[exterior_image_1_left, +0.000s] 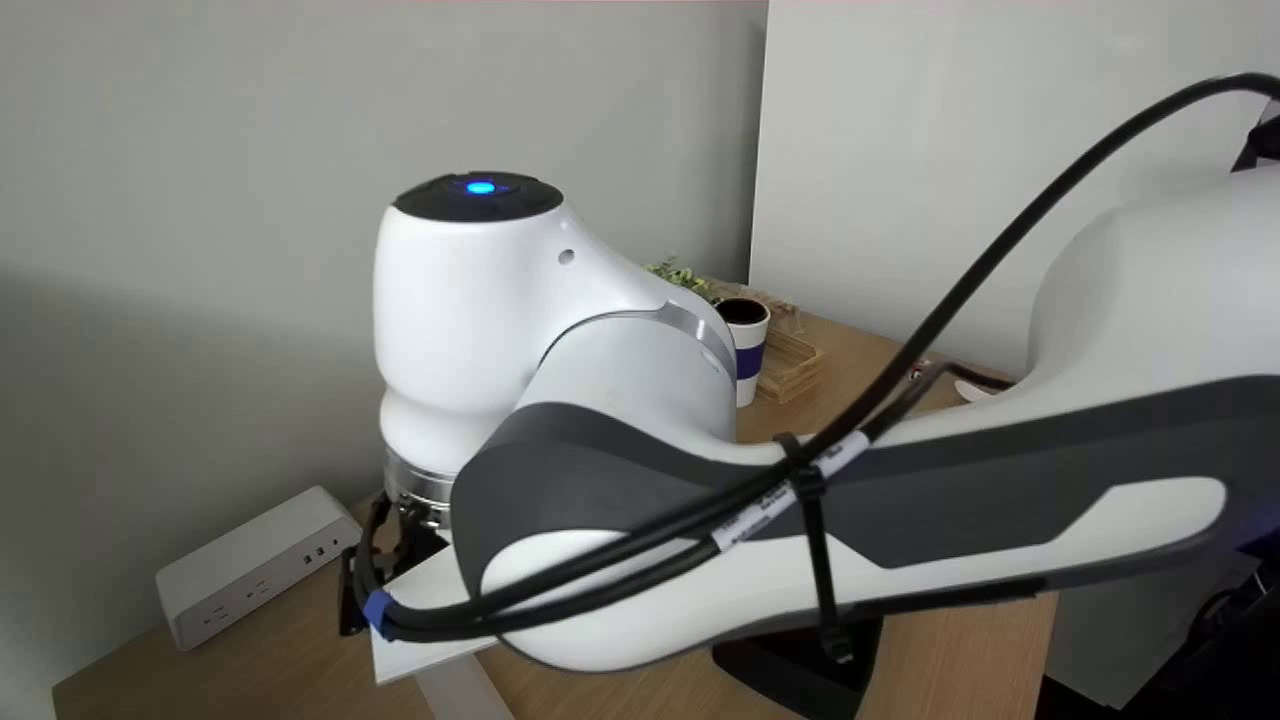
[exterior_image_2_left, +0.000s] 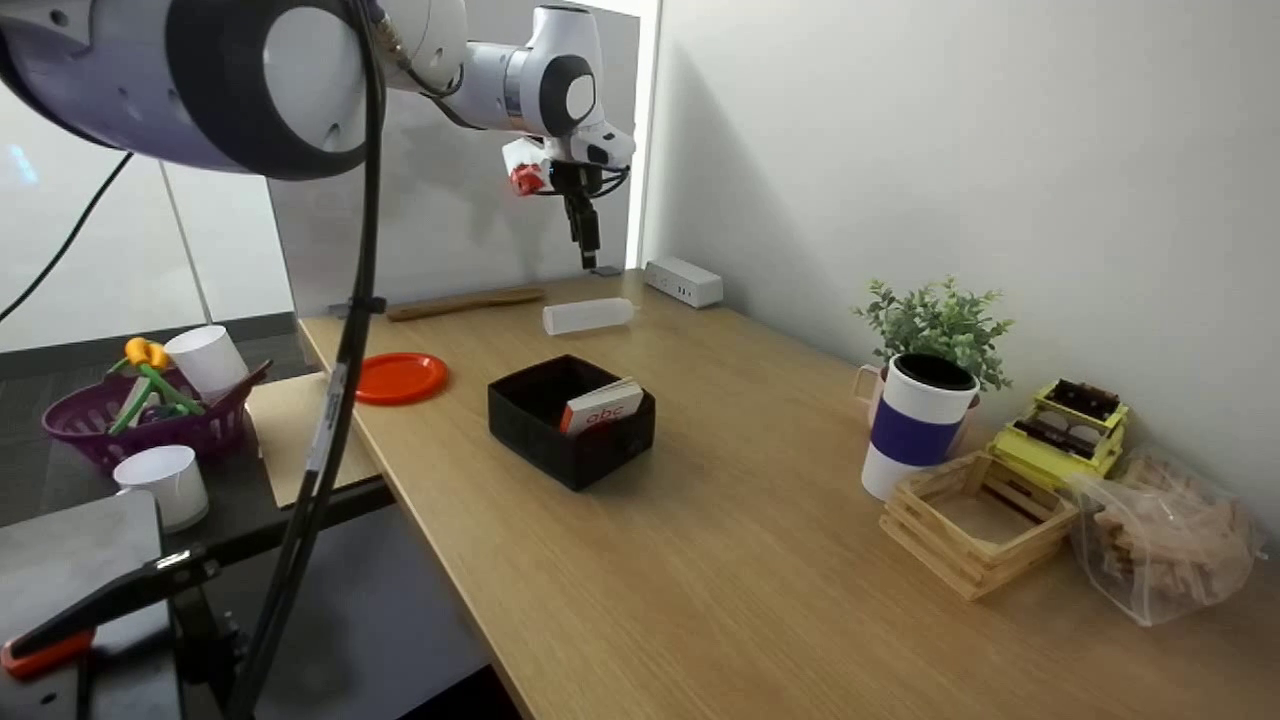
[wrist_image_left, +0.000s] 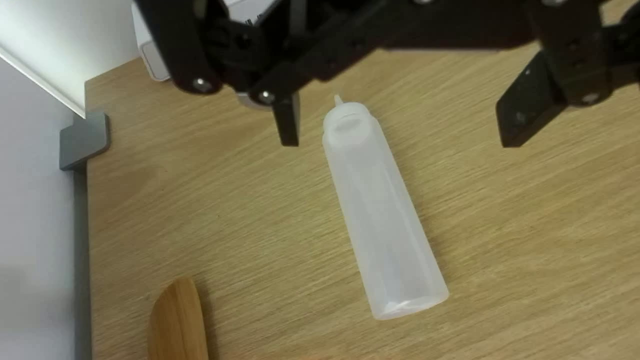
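A translucent white squeeze bottle (wrist_image_left: 384, 216) lies on its side on the wooden table, its nozzle pointing toward my gripper in the wrist view. My fingers stand wide apart with nothing between them, above the table near the bottle's nozzle end. In the second exterior view the gripper (exterior_image_2_left: 588, 262) hangs over the far end of the table, and the bottle (exterior_image_2_left: 588, 316) rests below it. The arm hides part of the bottle and the fingertips in the first exterior view.
A black box (exterior_image_2_left: 564, 438) holding abc cards (exterior_image_2_left: 602, 406) sits mid-table. Around it are a red plate (exterior_image_2_left: 402, 377), a wooden utensil (exterior_image_2_left: 468, 301) and a white power strip (exterior_image_2_left: 684, 281). The tumbler (exterior_image_2_left: 918, 426) and wooden crate (exterior_image_2_left: 978, 528) stand right; the near middle is clear.
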